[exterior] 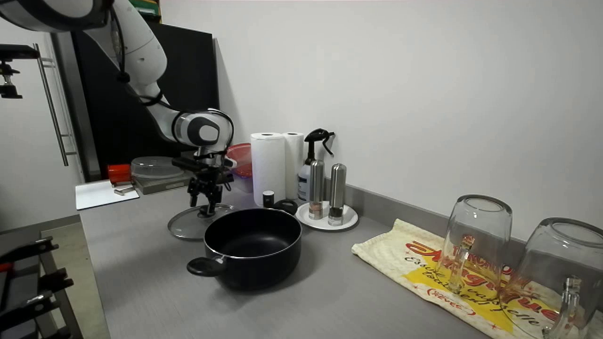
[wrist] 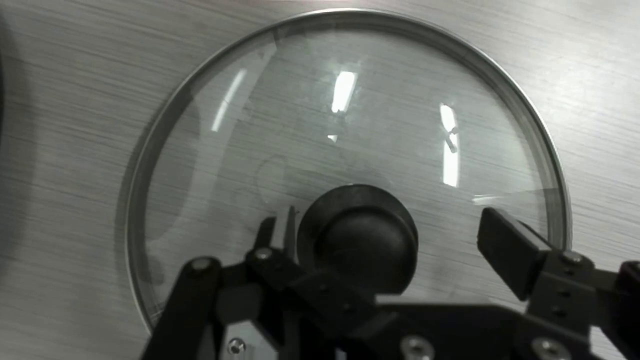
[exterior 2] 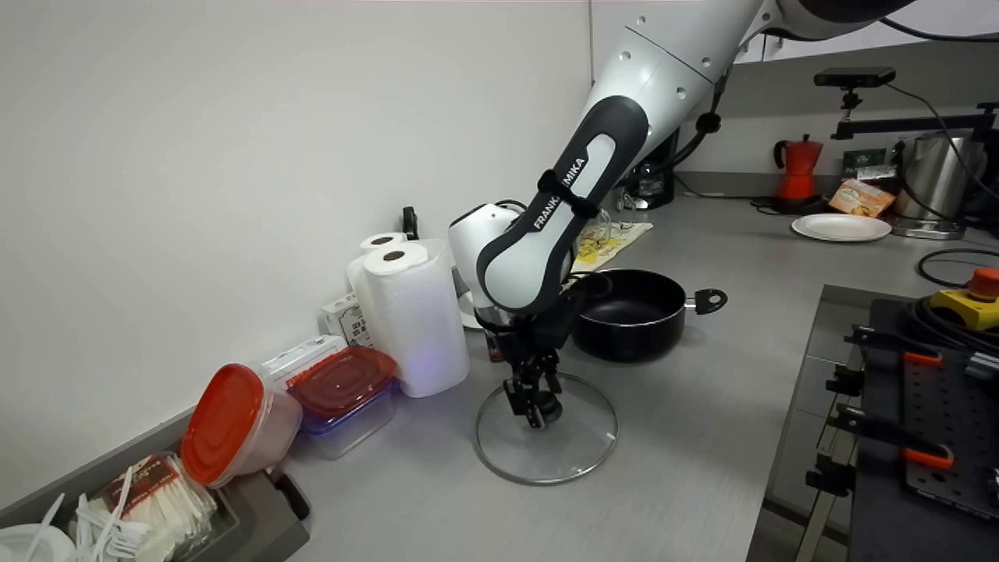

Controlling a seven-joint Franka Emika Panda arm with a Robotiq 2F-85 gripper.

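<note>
A round glass lid (exterior 2: 571,459) with a metal rim lies flat on the grey counter. Its black knob (wrist: 363,240) stands up at the centre. Low over the lid, my gripper is open. In the wrist view the knob shows between the two fingers, close to the left one and well apart from the right finger (wrist: 510,249). The lower part of the knob is hidden there by the gripper body. A black pot (exterior: 252,254), empty and uncovered, stands beside the lid, with one handle towards the counter's front.
Paper towel rolls (exterior: 268,169) and a white plate (exterior: 351,220) with two grinders stand along the wall. Red-lidded containers (exterior 2: 342,389) are also near the wall. Glass mugs (exterior: 477,243) rest on a cloth. The counter's front area is clear.
</note>
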